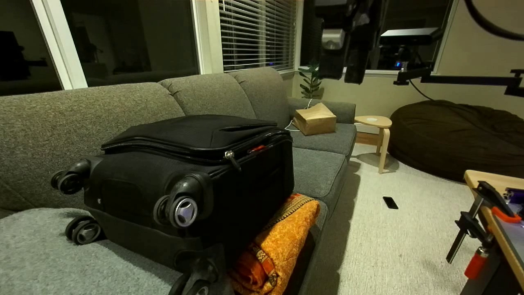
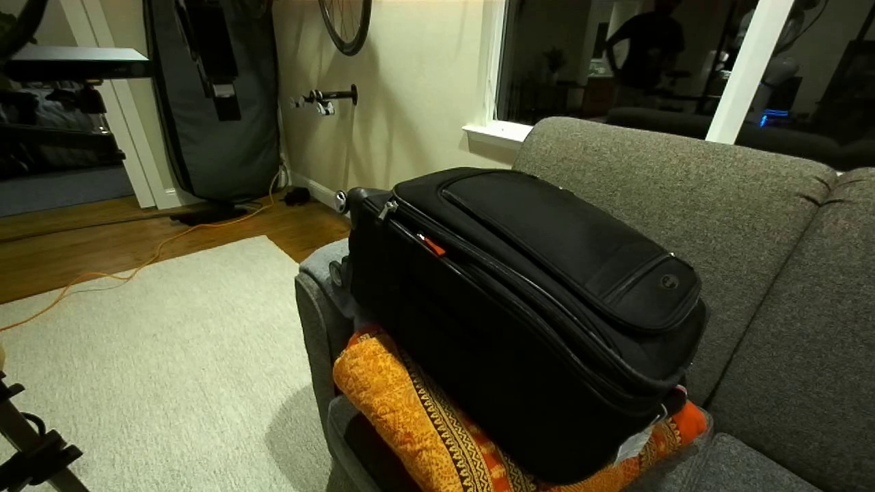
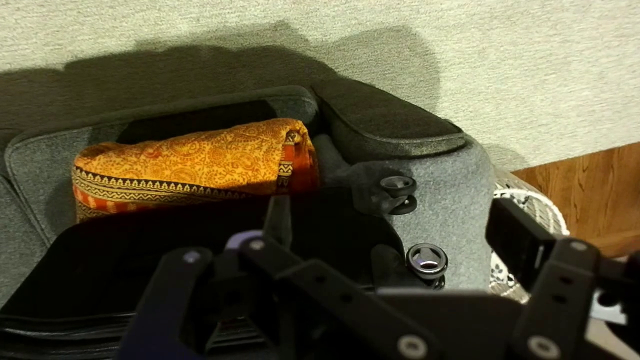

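A black suitcase (image 1: 206,152) lies on its back on the grey couch, its wheels toward the near end in exterior view 1. Under its front side is a folded orange patterned blanket (image 1: 282,241), which also shows beside the dark case in the wrist view. The suitcase's orange-red zipper tag (image 2: 431,244) shows along its upper edge. High above the couch, at the top of exterior view 1, hangs my gripper (image 1: 344,76), clear of everything. In the wrist view its fingers (image 3: 520,240) stand wide apart, with nothing held between them.
A paper bag (image 1: 315,119) rests on the far couch seat, near a small wooden stool (image 1: 374,121). On the carpet lies a black phone (image 1: 390,202). A table edge with a clamp (image 1: 479,226) stands at right. Open carpet (image 2: 180,344) lies before the couch.
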